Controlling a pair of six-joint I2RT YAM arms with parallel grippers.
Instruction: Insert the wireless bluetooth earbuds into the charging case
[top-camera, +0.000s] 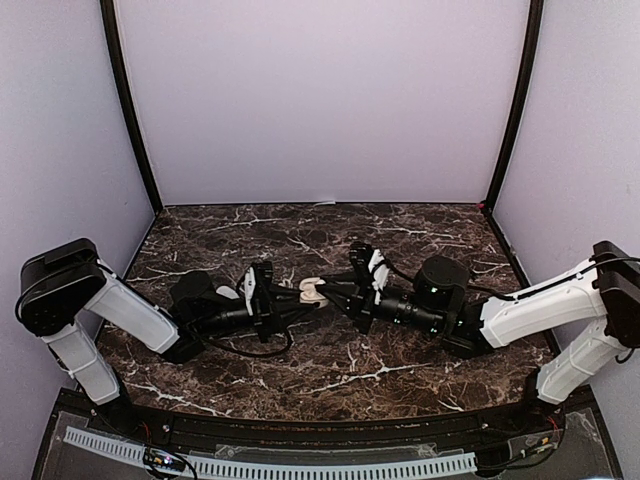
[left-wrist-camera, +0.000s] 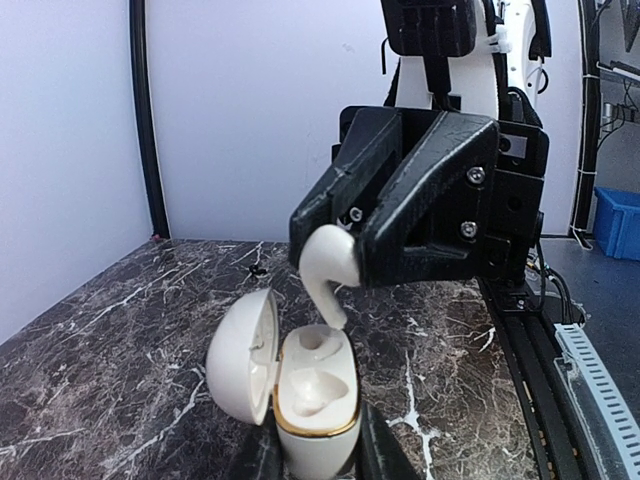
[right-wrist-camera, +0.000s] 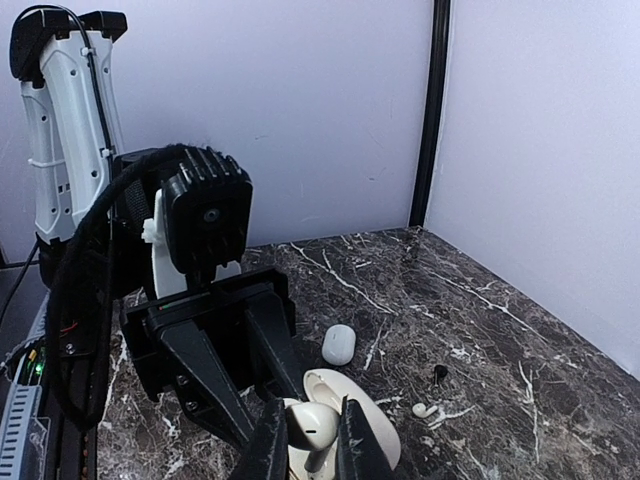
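My left gripper is shut on the white charging case (left-wrist-camera: 318, 400), held upright with its lid (left-wrist-camera: 240, 355) open and two cavities facing up. My right gripper is shut on a white earbud (left-wrist-camera: 330, 265), its stem pointing down just above the rear cavity in the left wrist view. In the right wrist view the held earbud (right-wrist-camera: 312, 425) covers part of the case's opening. In the top view both grippers meet near the middle of the table.
On the marble table (right-wrist-camera: 480, 320), the right wrist view shows a closed white case (right-wrist-camera: 338, 344), another earbud (right-wrist-camera: 423, 411) and a small black object (right-wrist-camera: 440, 373). White walls border the back and sides; the front of the table is clear.
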